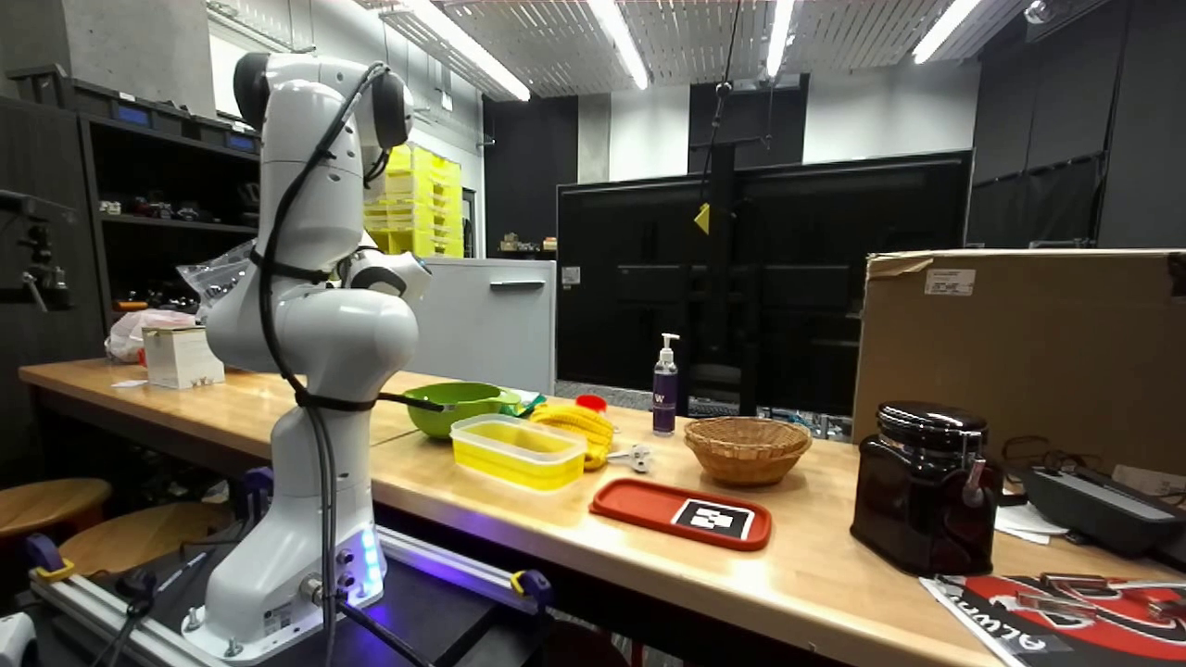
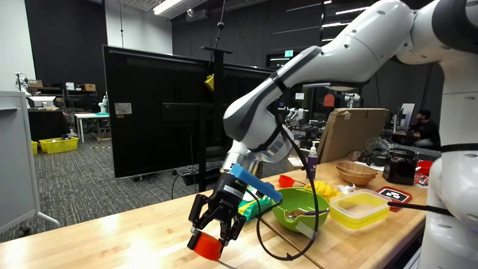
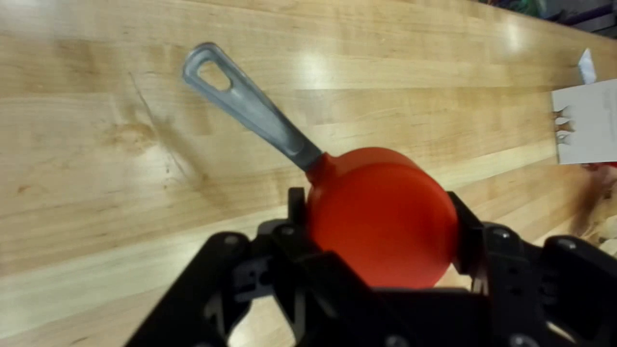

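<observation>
A red cup with a long grey handle, a measuring scoop [image 3: 379,222], sits between my fingers in the wrist view, its handle pointing to the upper left. My gripper [image 2: 214,237] is shut on the scoop's red bowl, one finger on each side. In exterior view 2 the red scoop [image 2: 207,246] hangs tilted at the gripper's tips, over the bare left part of the table; whether it touches the wood I cannot tell. In exterior view 1 my arm hides the gripper.
A green bowl [image 2: 286,197] with brown bits and a utensil in it stands right of the gripper. Beyond are a yellow container [image 2: 360,220], yellow bananas [image 2: 323,190], another red scoop [image 2: 286,181] and a wicker basket [image 1: 747,456]. The table's left part [image 2: 112,242] is clear.
</observation>
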